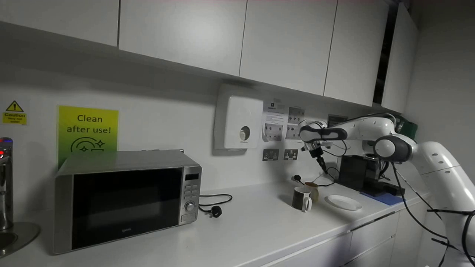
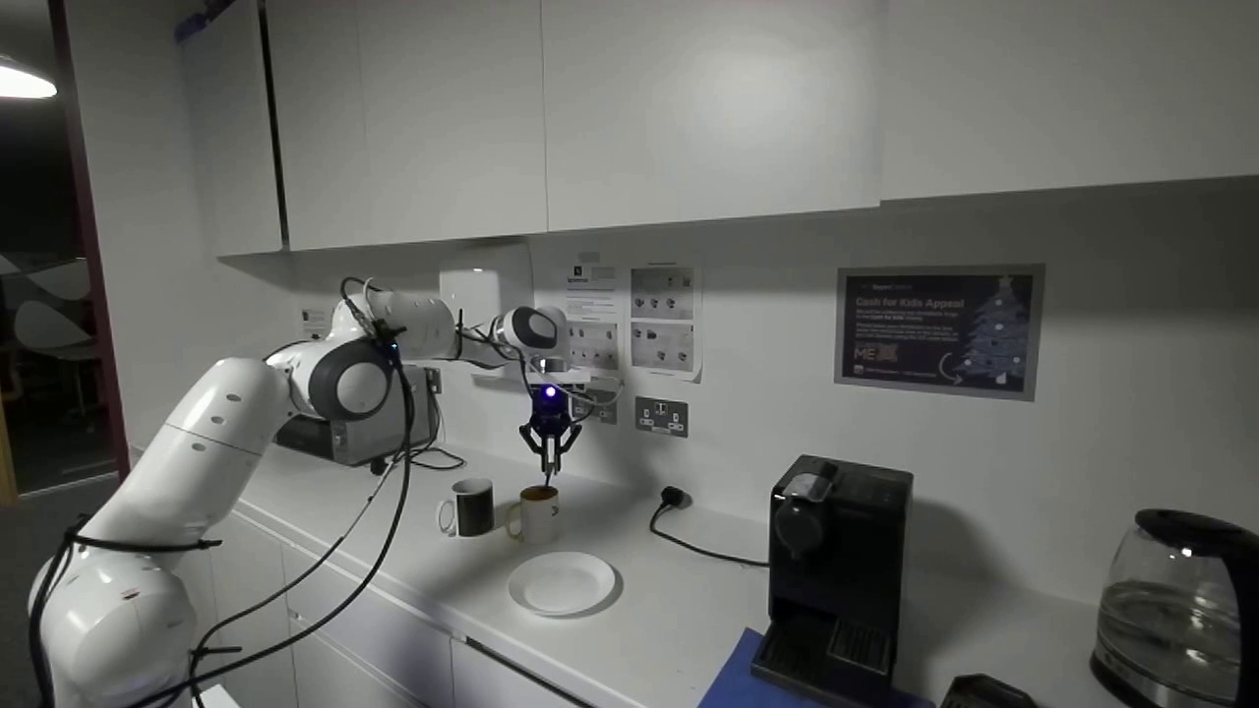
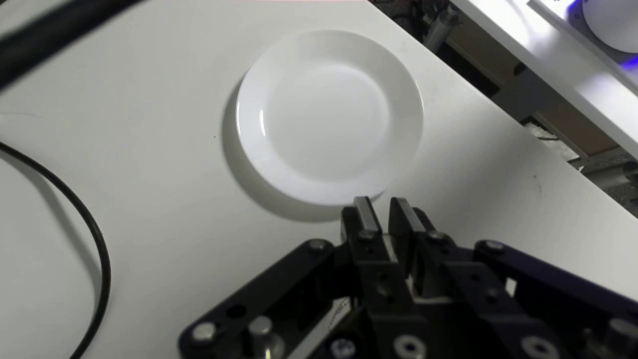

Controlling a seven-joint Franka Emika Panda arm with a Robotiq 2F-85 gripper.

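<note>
My gripper [image 2: 550, 470] points down above the tan mug [image 2: 539, 515], its fingers close together. Between them in the wrist view shows a narrow pale strip, and in exterior view 1 a thin stick-like utensil [image 1: 318, 177] slants from the tan mug's mouth toward the fingertips. The gripper appears shut on this utensil; its lower end is hidden in the mug. Beside the tan mug stands a black-and-white mug [image 2: 474, 507]. A white plate [image 3: 326, 119] lies empty on the counter, just beyond the fingertips in the wrist view.
A black coffee machine [image 2: 838, 566] on a blue mat and a glass kettle [image 2: 1169, 614] stand to one side. The microwave [image 1: 129, 200] is at the other end. A black cable [image 2: 714, 550] with its plug lies near the wall. Clear counter surrounds the plate.
</note>
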